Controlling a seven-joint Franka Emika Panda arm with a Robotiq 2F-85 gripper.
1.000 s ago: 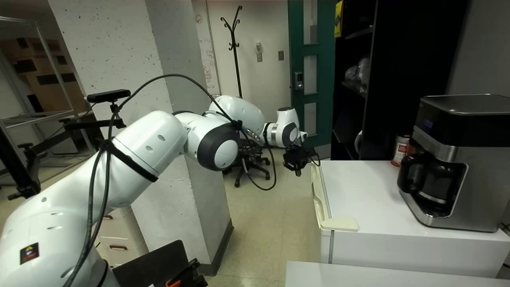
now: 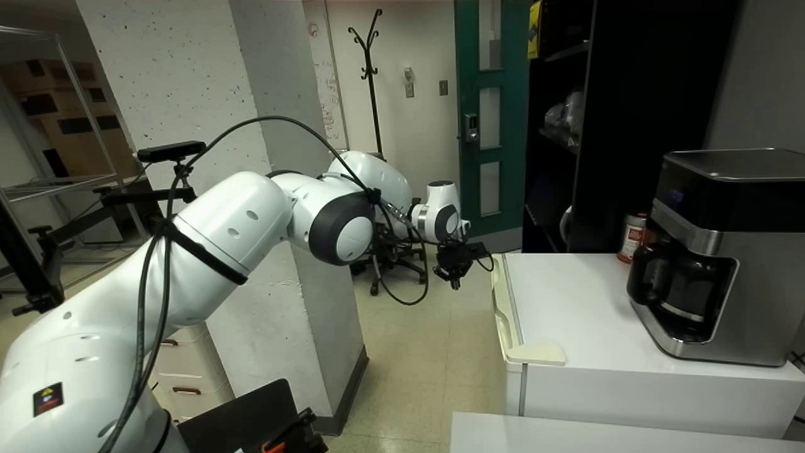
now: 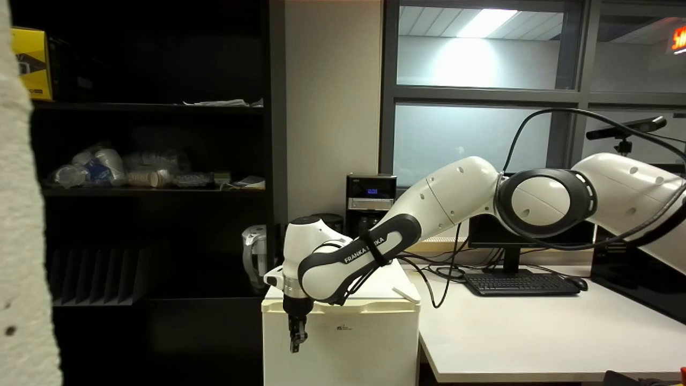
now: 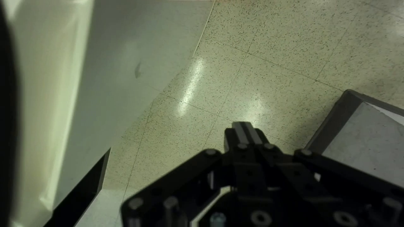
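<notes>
My gripper is shut, its two fingertips pressed together over bare floor, with nothing showing between them. In exterior view 1 the gripper point(image 2: 455, 284) hangs pointing down, a little left of the white mini fridge point(image 2: 573, 302) and near the height of its top. From exterior view 2 the gripper point(image 3: 296, 347) appears against the fridge's front door point(image 3: 347, 350), below the upper edge. Along the left of the wrist view runs the blurred pale fridge door edge point(image 4: 74, 94). No contact between gripper and fridge can be made out.
A coffee maker point(image 2: 755, 294) and a red-labelled jar point(image 2: 632, 238) stand on the fridge. Dark shelving point(image 3: 154, 244) rises beside it, and a desk point(image 3: 546, 334) adjoins the other side. A concrete pillar point(image 2: 302, 302) is left of the arm. Open floor point(image 2: 411, 370) lies between.
The gripper and wrist have shifted slightly left and down in exterior view 1, away from the fridge's edge. The fridge and the things on it have stayed put.
</notes>
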